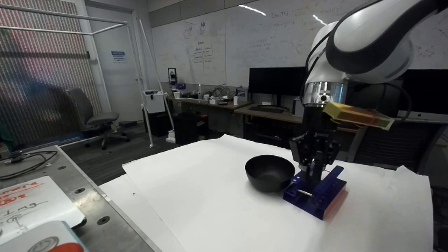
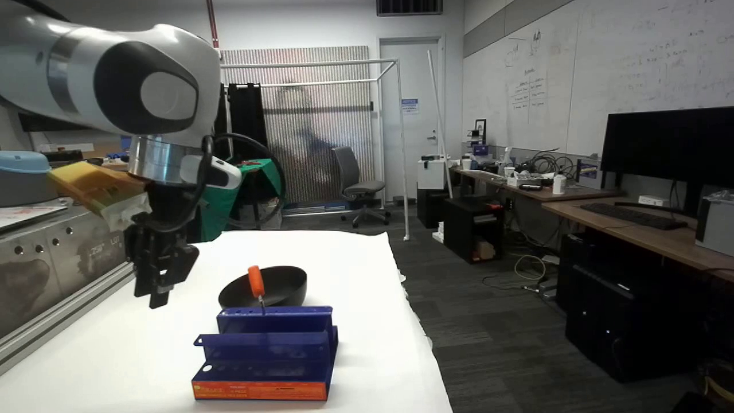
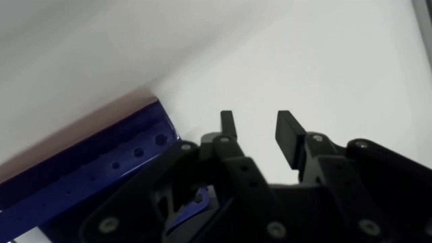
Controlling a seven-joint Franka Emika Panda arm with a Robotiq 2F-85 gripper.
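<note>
My gripper (image 2: 155,295) hangs over the white table, left of the dark blue rack (image 2: 268,347) in exterior view 2. Its two black fingers (image 3: 289,139) stand apart in the wrist view, with only white table surface showing between them. An orange-handled screwdriver (image 2: 256,281) stands upright in the rack's back rail, clear of the gripper; exterior view 1 does not show it. From that side, the gripper (image 1: 314,178) overlaps the rack (image 1: 315,195). Beside the rack sits a black bowl (image 1: 270,173), its inside mostly hidden.
White paper (image 1: 201,189) covers the table, with wide free room left of the bowl in exterior view 1. A metal bench (image 1: 94,210) borders that side. A chair (image 1: 394,147) stands beyond the table's far right.
</note>
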